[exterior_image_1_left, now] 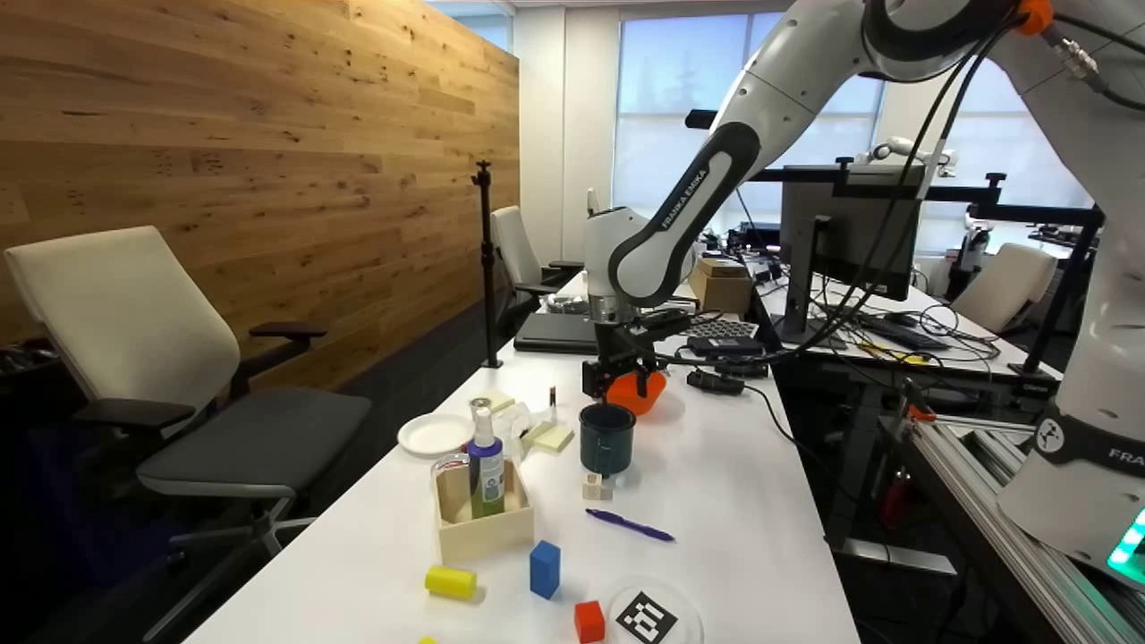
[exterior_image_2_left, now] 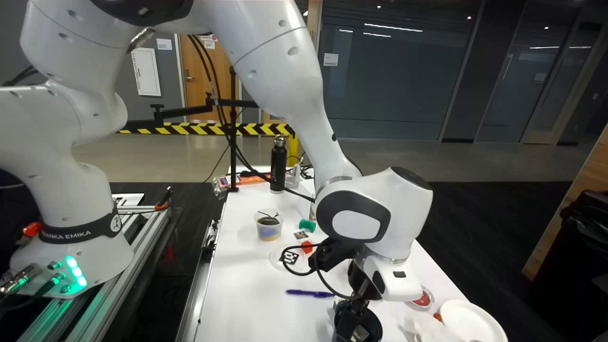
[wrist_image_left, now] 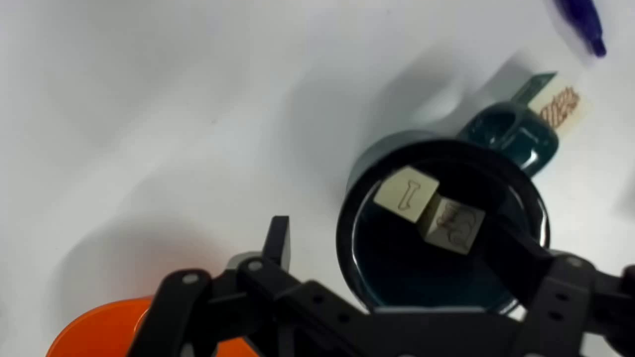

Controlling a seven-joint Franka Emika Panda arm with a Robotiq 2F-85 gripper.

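My gripper is open, with a clear gap between its two black fingers. Below it in the wrist view stands a dark teal mug point(wrist_image_left: 443, 148), its right side partly covered by one finger. Two small pale wooden blocks lie inside: one block point(wrist_image_left: 407, 193) shows a bone drawing, the other block point(wrist_image_left: 455, 225) a darker print. Outside, beside the mug's handle, sits another printed block point(wrist_image_left: 556, 107). An orange bowl point(wrist_image_left: 101, 330) is partly hidden under the other finger. Exterior view 1 has the gripper point(exterior_image_1_left: 623, 380) over the bowl's near side, just behind the mug point(exterior_image_1_left: 606, 445).
A purple pen point(exterior_image_1_left: 630, 525) lies in front of the mug. Left of it are a cream box point(exterior_image_1_left: 488, 537) with a spray bottle point(exterior_image_1_left: 486, 467) and a white plate point(exterior_image_1_left: 435, 434). A blue block point(exterior_image_1_left: 544, 569) stands nearer. The table's right side is largely clear.
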